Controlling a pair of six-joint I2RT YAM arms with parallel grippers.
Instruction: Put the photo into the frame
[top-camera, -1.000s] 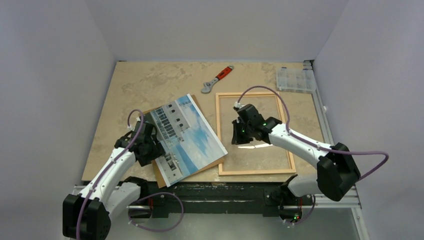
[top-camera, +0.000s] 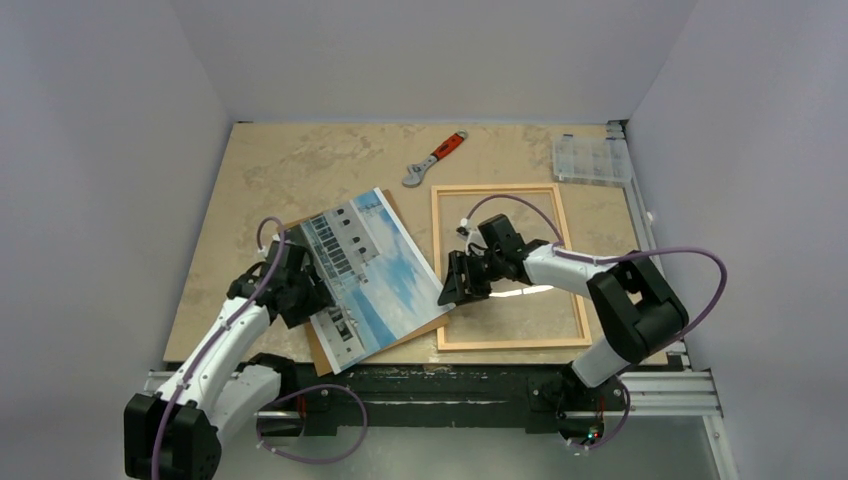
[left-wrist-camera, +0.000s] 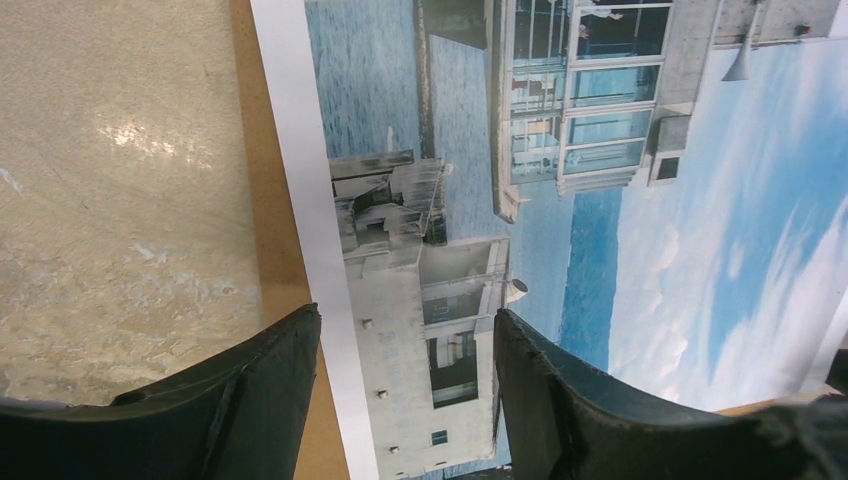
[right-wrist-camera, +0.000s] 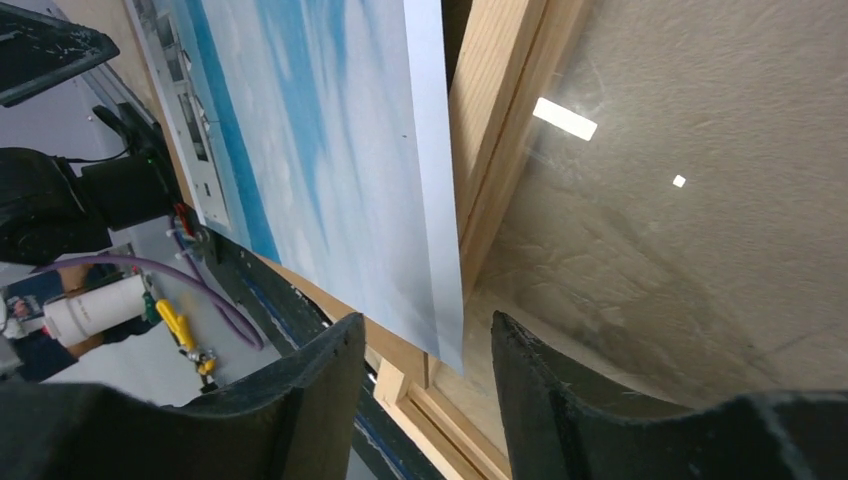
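Observation:
The photo, a seaside building under blue sky, lies tilted on a brown board, left of the wooden frame. My left gripper hangs open over the photo's left white edge, with buildings and border below its fingers. My right gripper is open at the photo's right corner, where the white border reaches between its fingertips from above; whether it touches either finger I cannot tell. In the right wrist view the frame's wooden bars show beside and beneath that corner.
An adjustable wrench lies at the back middle. A clear plastic organizer box sits at the back right. The back left of the table is bare. Walls enclose the back and both sides.
My right gripper has moved left and toward the table's front, onto the photo's right corner, its arm bending. The left arm and the photo look nearly unchanged.

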